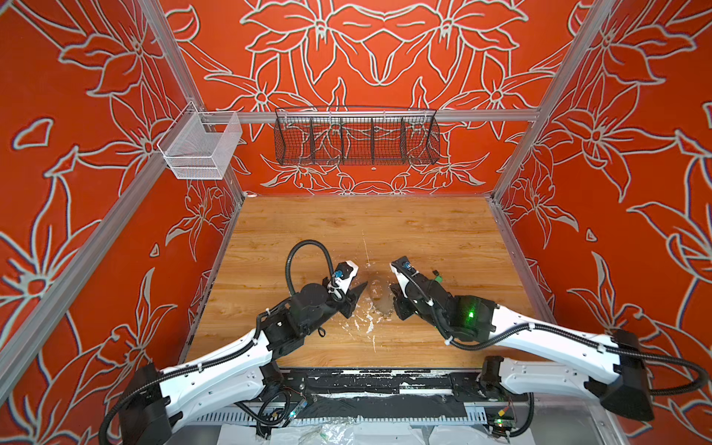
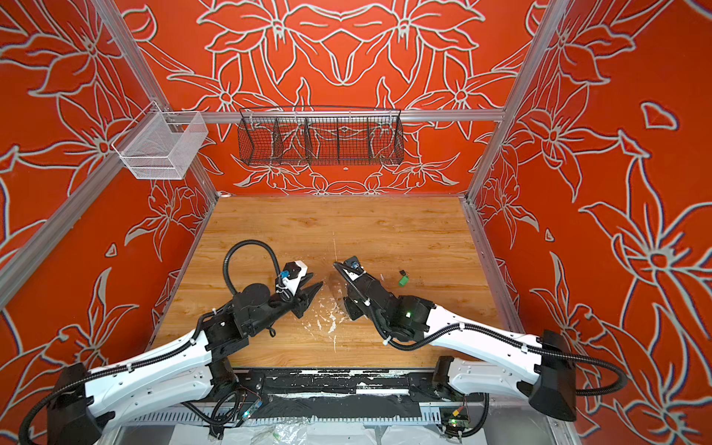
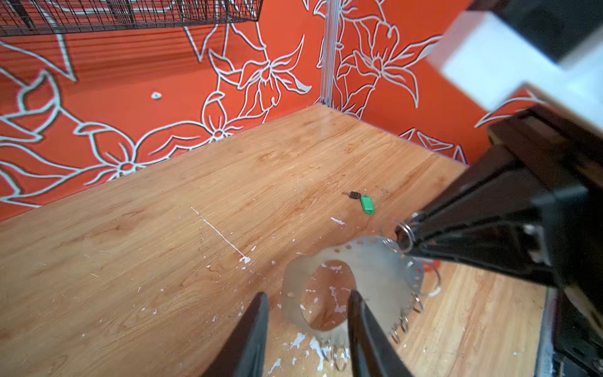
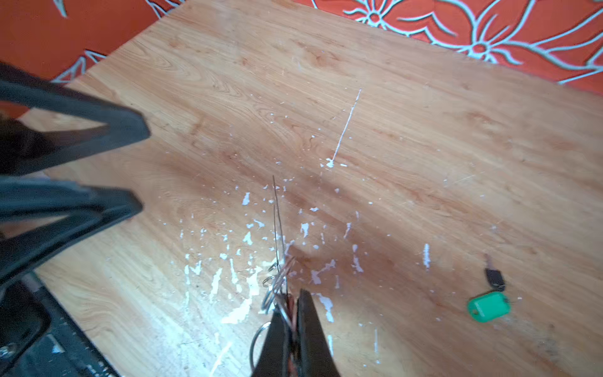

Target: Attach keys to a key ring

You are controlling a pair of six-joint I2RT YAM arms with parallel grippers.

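Note:
Near the table's centre my left gripper stands part open, fingertips apart, with nothing clearly between them. My right gripper is shut on a flat grey plate with a large hole and small metal rings along its edge; in the left wrist view some of these rings [image 3: 407, 235] sit at its fingertips, to the right of my left fingers. A black-headed key [image 4: 494, 278] lies on the wooden table with a green tag [image 4: 488, 306], right of and beyond my right gripper. Whether any key hangs among the held rings I cannot tell.
A black wire basket [image 1: 356, 137] hangs on the back wall and a white basket [image 1: 200, 148] at the left. The back and left of the table [image 1: 296, 222] are clear.

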